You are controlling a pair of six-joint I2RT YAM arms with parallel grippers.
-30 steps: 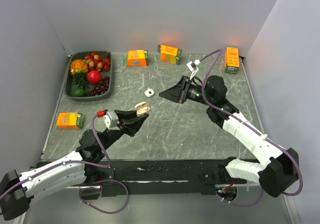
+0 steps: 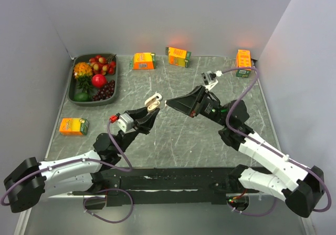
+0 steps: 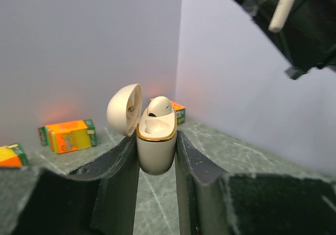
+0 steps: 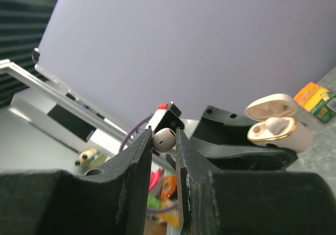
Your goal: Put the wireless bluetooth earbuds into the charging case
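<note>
The cream charging case (image 3: 155,151), lid open, is held by my left gripper; one earbud (image 3: 159,106) sits inside it and the other cavity looks empty. In the top view the case (image 2: 153,105) is above the middle of the table. My right gripper is shut on a white earbud, seen close to the case's side in the top view and at the upper right of the left wrist view.
Orange boxes (image 2: 142,61) stand along the back, right and left of the grey table. A fruit tray (image 2: 89,102) is at the back left. The table's middle is clear.
My left gripper has raised the case and moved slightly up in the top view. The right gripper has shifted down and slightly left, toward the case, with its arm further right.
</note>
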